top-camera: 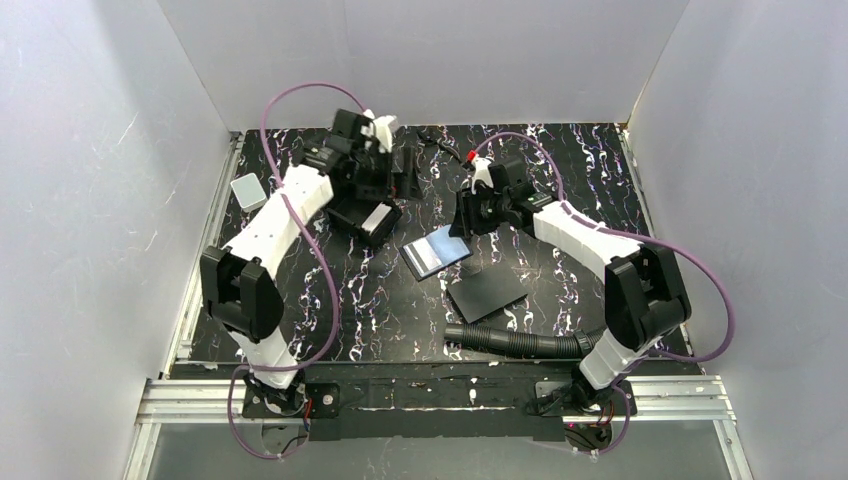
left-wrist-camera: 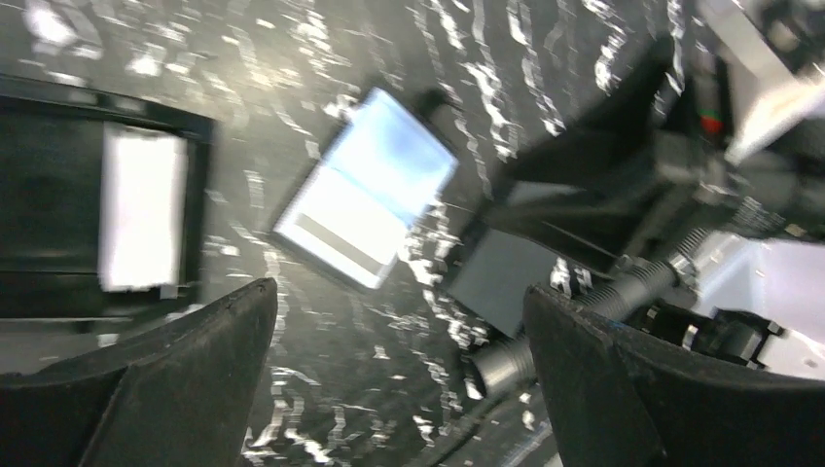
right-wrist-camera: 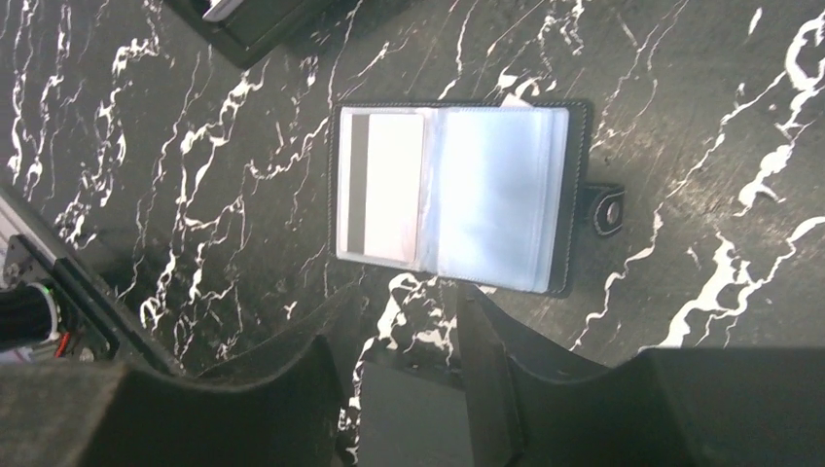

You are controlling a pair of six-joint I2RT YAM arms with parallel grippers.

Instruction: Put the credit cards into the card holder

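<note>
The card holder (right-wrist-camera: 498, 195) lies spread flat on the marble-patterned table, its strap to one side. A white card (right-wrist-camera: 394, 185) with a dark stripe is in one of its clear sleeves; the other sleeve looks empty. My left gripper (top-camera: 390, 184) is raised near the black box (left-wrist-camera: 206, 175), its fingers (left-wrist-camera: 185, 379) wide apart with nothing between them. Inside that box is a white card (left-wrist-camera: 146, 209). Close by the holder's edge, my right gripper has its fingers (right-wrist-camera: 486, 341) parted, with no object held; whether they touch the holder cannot be told.
A flat black panel (top-camera: 487, 292) lies in front of the holder, and a ribbed black hose (top-camera: 515, 342) runs along the front right. To the far left sits a small white box (top-camera: 249, 192). Bare table stretches between the left arm and the hose.
</note>
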